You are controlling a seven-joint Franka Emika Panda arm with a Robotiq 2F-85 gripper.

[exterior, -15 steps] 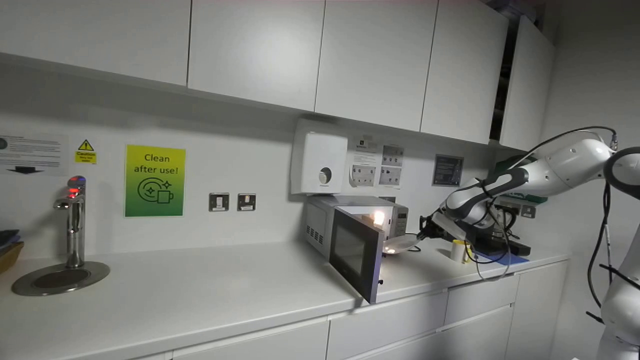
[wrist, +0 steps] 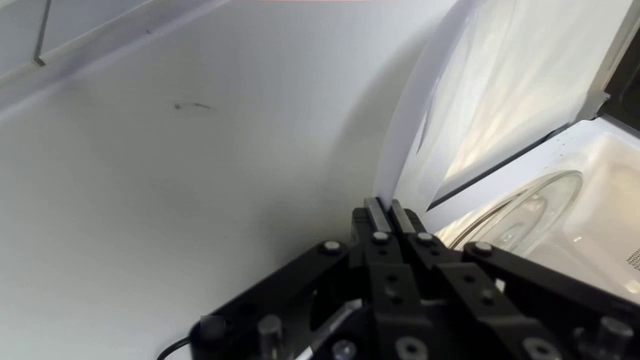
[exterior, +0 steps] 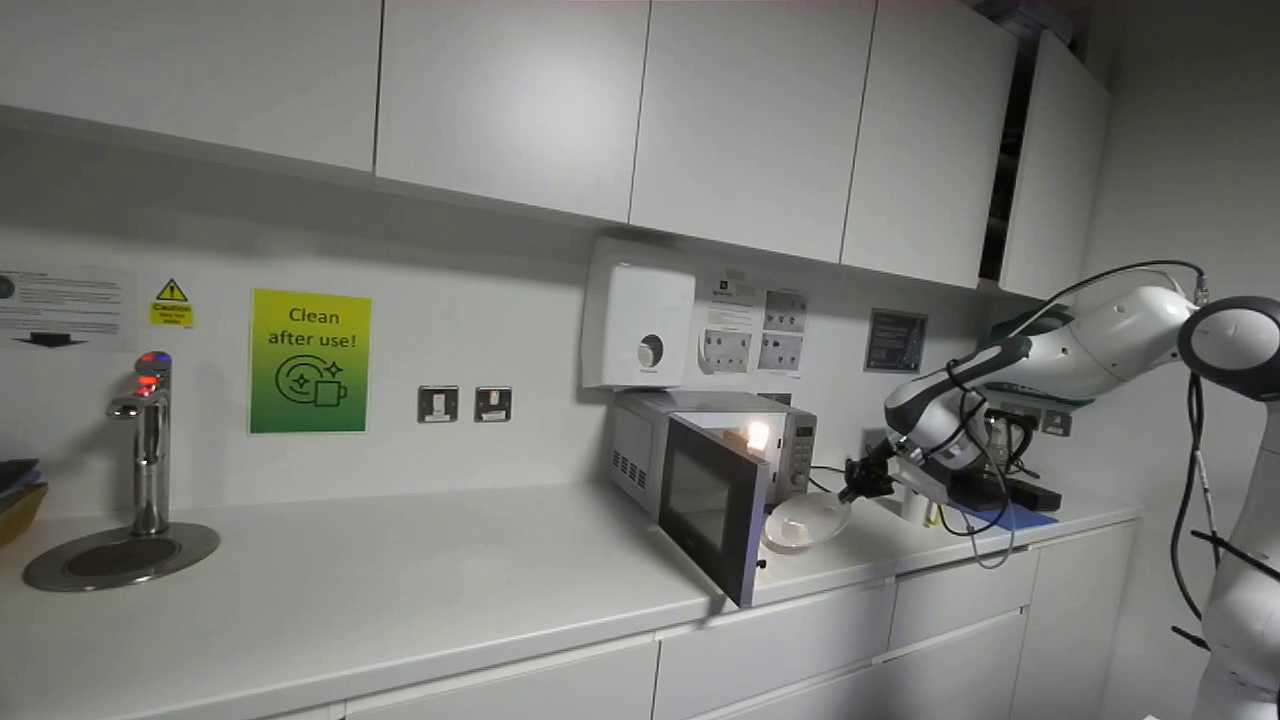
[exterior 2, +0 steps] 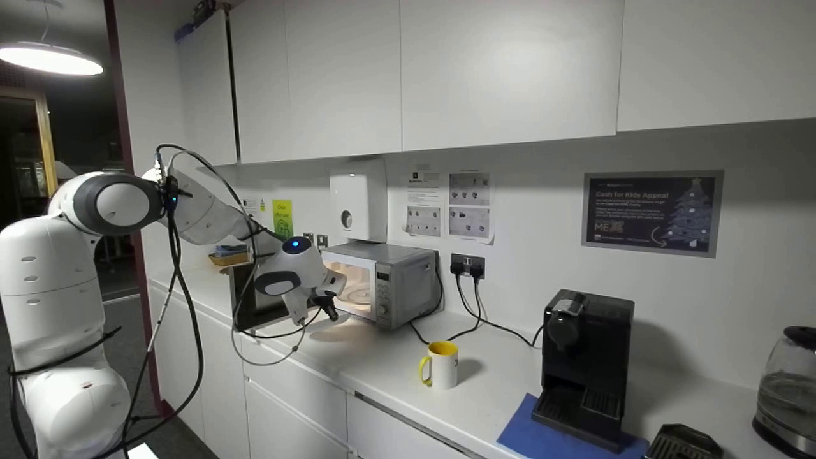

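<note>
A shallow white dish (exterior: pixel 806 522), bowl-like, hangs tilted in front of the microwave (exterior: pixel 768 420), close to the inner side of its open door (exterior: pixel 710 510). My gripper (exterior: pixel 847 493) is shut on the dish's thin rim. In the wrist view the pale curved rim (wrist: pixel 400 147) runs up from between the closed fingertips of the gripper. The glass turntable (wrist: pixel 534 213) shows inside the lit cavity at right. In exterior view 2 the arm largely hides the dish.
A white mug with a yellow inside (exterior 2: pixel 442 364) stands on the counter right of the microwave. Beyond it is a black coffee machine (exterior 2: pixel 585 367) on a blue mat (exterior 2: pixel 528 428). Left of the microwave the counter (exterior: pixel 444 576) is broadly clear up to the tap (exterior: pixel 149 456).
My gripper has come lower and toward the counter's front, carrying the dish. The dish was nearly level by the microwave opening; now it is tilted, with more of its face showing.
</note>
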